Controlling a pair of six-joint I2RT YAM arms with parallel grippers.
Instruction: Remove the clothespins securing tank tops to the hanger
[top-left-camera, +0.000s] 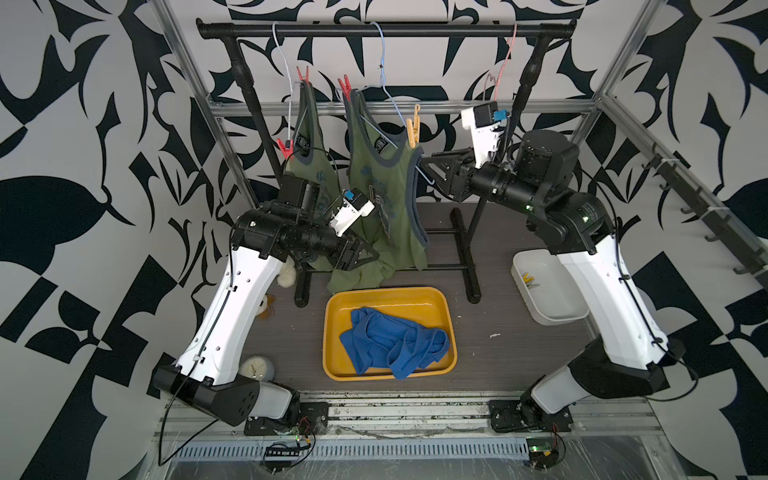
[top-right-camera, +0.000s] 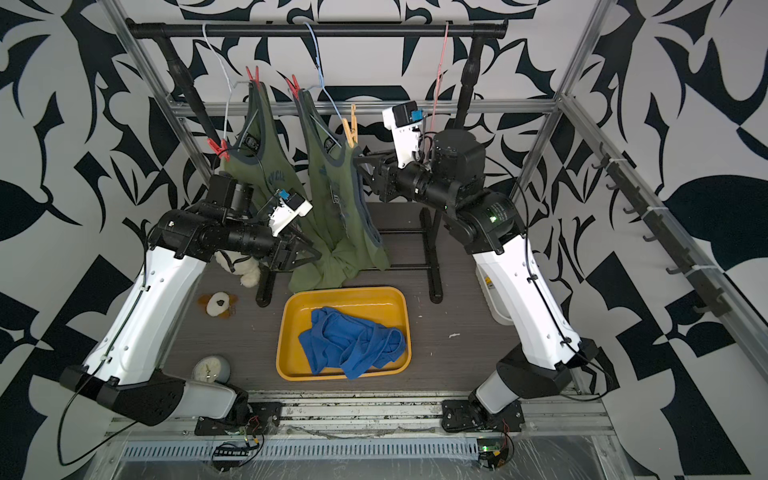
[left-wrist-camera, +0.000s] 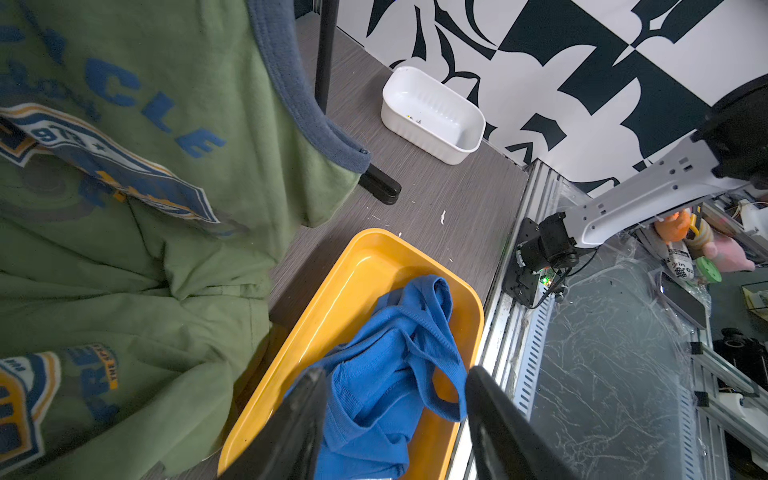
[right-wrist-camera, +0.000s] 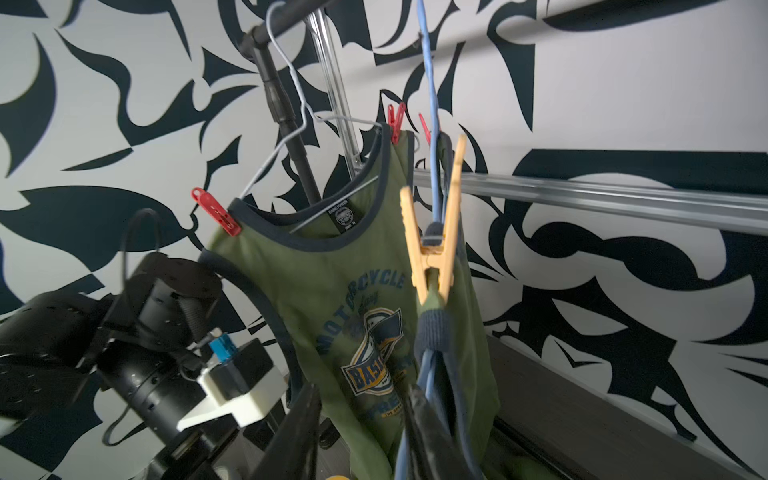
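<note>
Two green tank tops hang side by side: the left one (right-wrist-camera: 296, 272) on a white hanger (right-wrist-camera: 297, 84), the right one (top-left-camera: 392, 172) on a blue hanger (top-left-camera: 381, 60). Red clothespins (right-wrist-camera: 216, 212) grip both straps of the left top. On the right top, a red pin (top-left-camera: 345, 86) holds one shoulder and a yellowish pin (right-wrist-camera: 433, 240) the other. My right gripper is open just below and beside the yellowish pin, apart from it. Low before the shirts, my left gripper is part open and empty, the tray visible beyond its fingers.
A yellow tray (top-left-camera: 329, 336) with blue cloth (top-left-camera: 392, 340) in it stands in front of the rack (top-left-camera: 472, 280). At right, a white bin (top-left-camera: 552, 316) holds small yellow items. A pink hanger (top-left-camera: 504, 68) hangs empty near my right arm. Table space right of the tray is mostly clear.
</note>
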